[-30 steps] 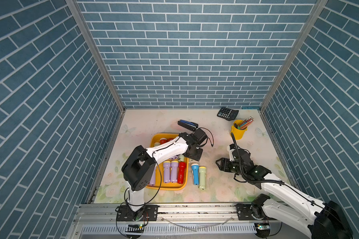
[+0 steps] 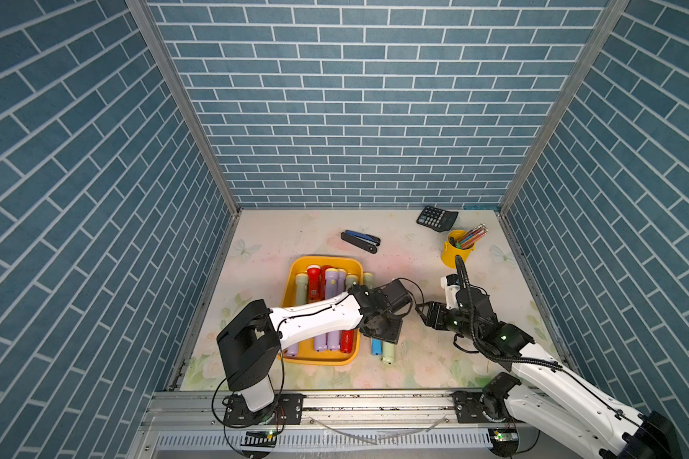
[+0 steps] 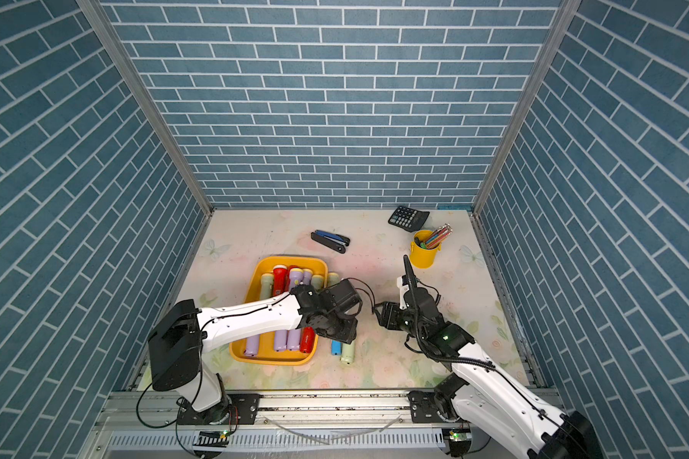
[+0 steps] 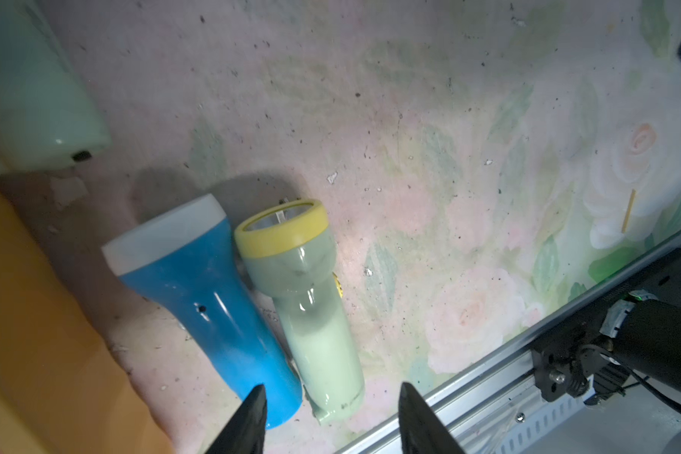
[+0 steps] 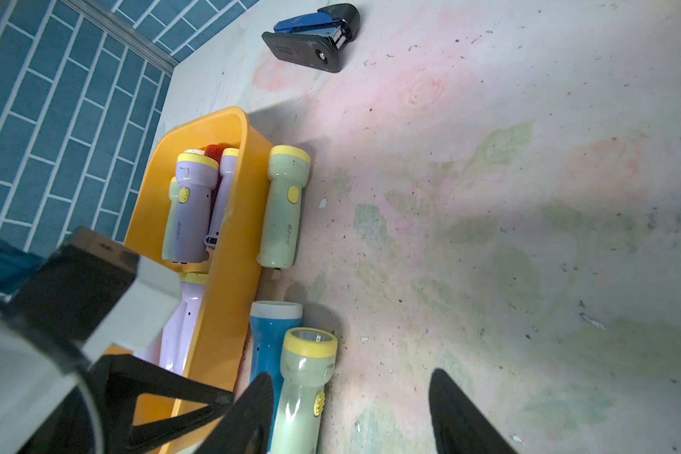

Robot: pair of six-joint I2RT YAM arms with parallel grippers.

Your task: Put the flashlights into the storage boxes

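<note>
The orange box (image 2: 306, 357) holds several red, lilac and green flashlights. To its right lie a blue flashlight (image 4: 227, 317) and a pale green one (image 4: 317, 333) side by side, with another green flashlight (image 5: 280, 219) behind them along the box wall. My left gripper stands open over the front pair, nothing between its fingertips in the left wrist view. My right gripper is partly open and empty, to the right of the pair, facing the box.
A stapler (image 2: 360, 241) lies behind the box. A calculator (image 2: 436, 218) and a yellow pencil cup (image 2: 455, 252) stand at the back right. The middle and right of the table have free room.
My left gripper has come forward toward the near pair of flashlights. My right arm has shifted slightly. The flashlights show no visible movement.
</note>
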